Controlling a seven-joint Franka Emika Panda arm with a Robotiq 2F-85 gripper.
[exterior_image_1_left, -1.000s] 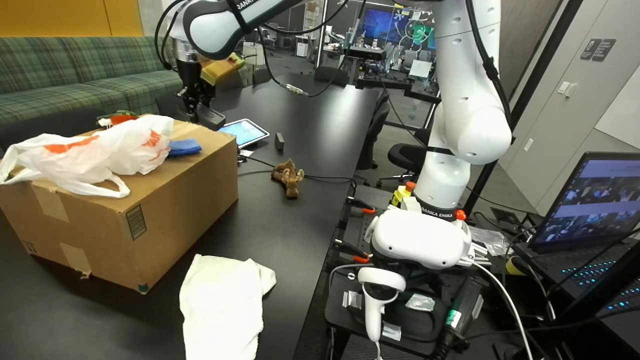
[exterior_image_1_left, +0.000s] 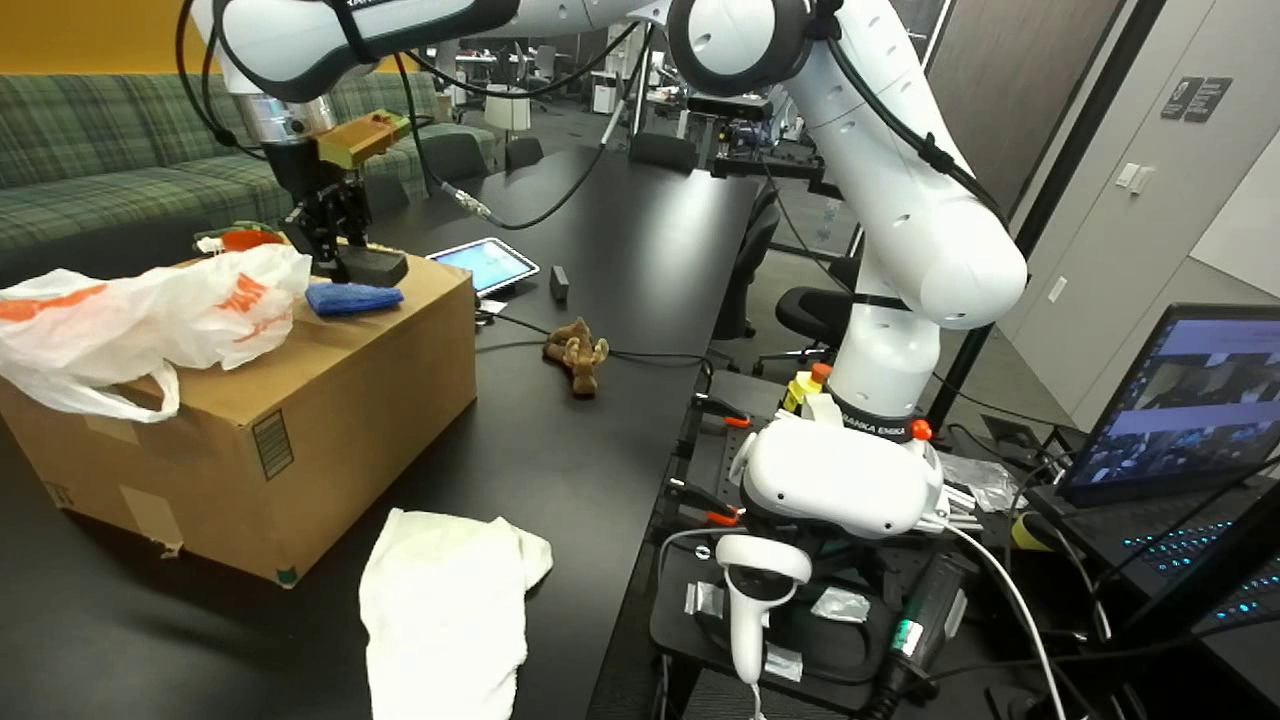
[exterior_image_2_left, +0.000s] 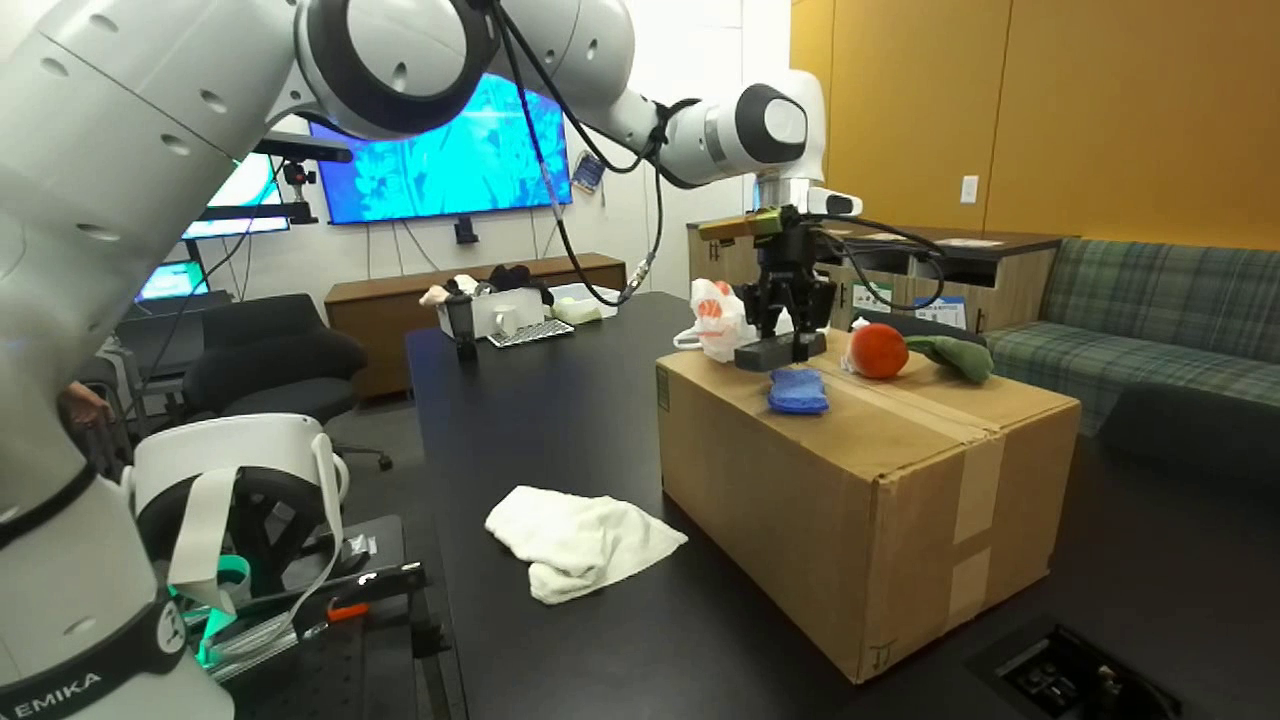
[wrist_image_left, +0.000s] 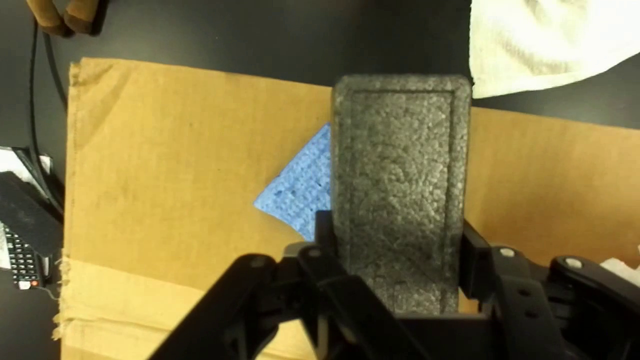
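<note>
A dark grey rectangular block (wrist_image_left: 399, 192), textured on its face, is held between the fingers of my gripper, which is shut on it. The same block (exterior_image_2_left: 774, 350) hangs over the cardboard box top in exterior view 2. Below it lies a blue sponge (exterior_image_2_left: 798, 391), partly hidden by the block in the wrist view. In exterior view 1 my gripper (exterior_image_1_left: 339, 246) is above the box (exterior_image_1_left: 360, 420), beside a white plastic bag (exterior_image_1_left: 180, 318) with orange print.
A red round item (exterior_image_2_left: 878, 350) and a green one (exterior_image_2_left: 956, 355) lie on the box. On the black table are a white towel (exterior_image_1_left: 450, 600), a brown plush toy (exterior_image_1_left: 578, 355) and a tablet (exterior_image_1_left: 483, 264). The tabletop beyond the tablet is mostly clear.
My arm has swung left in exterior view 1, carrying the block from near the box's far edge to over the box top, by the blue sponge. The plastic bag has shifted left.
</note>
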